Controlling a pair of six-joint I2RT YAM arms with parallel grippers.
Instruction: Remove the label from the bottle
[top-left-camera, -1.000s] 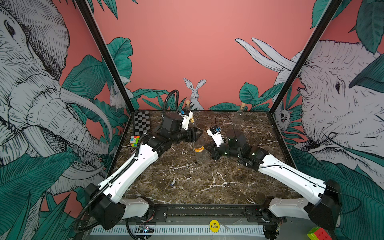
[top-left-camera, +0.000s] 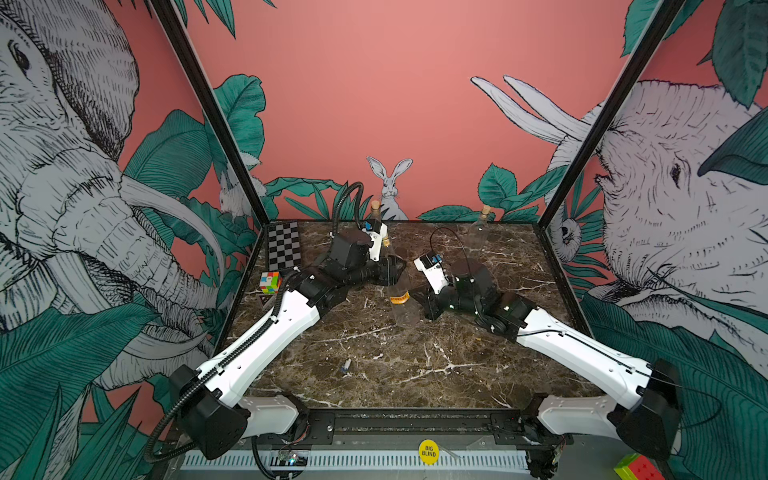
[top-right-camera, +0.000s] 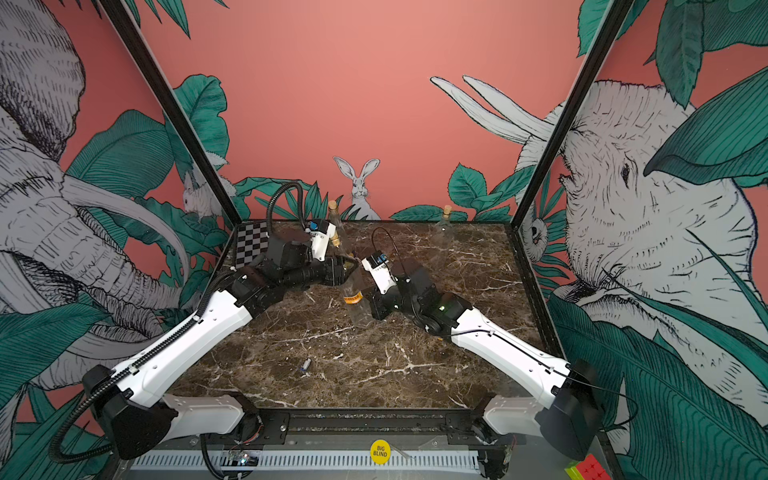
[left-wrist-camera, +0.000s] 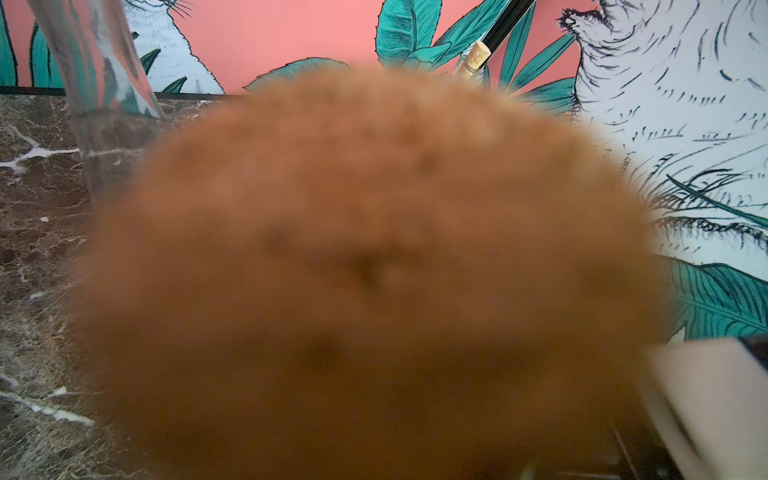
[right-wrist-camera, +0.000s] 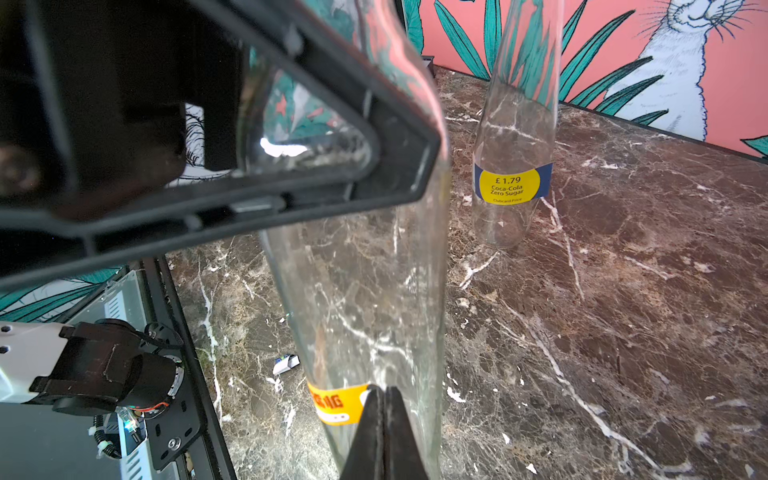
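The glass bottle (right-wrist-camera: 360, 280) stands mid-table with an orange label (right-wrist-camera: 336, 404) low on it, also visible in the top left view (top-left-camera: 399, 297). My left gripper (top-left-camera: 390, 270) is shut on the bottle's upper part; a blurred cork (left-wrist-camera: 368, 240) fills the left wrist view. My right gripper is shut, its fingertips at the label's edge; whether any label is pinched between them is not visible. Part of a black gripper crosses the bottle's top in the right wrist view.
Another bottle (right-wrist-camera: 512, 128) with a blue and yellow label stands behind; another corked bottle (top-left-camera: 481, 228) is at back right. A checkerboard (top-left-camera: 283, 244) and coloured cube (top-left-camera: 269, 281) lie at left. A small scrap (right-wrist-camera: 285, 364) lies on the open front table.
My left gripper and arm have shifted very slightly to the right since a second ago. The right arm shows no visible movement.
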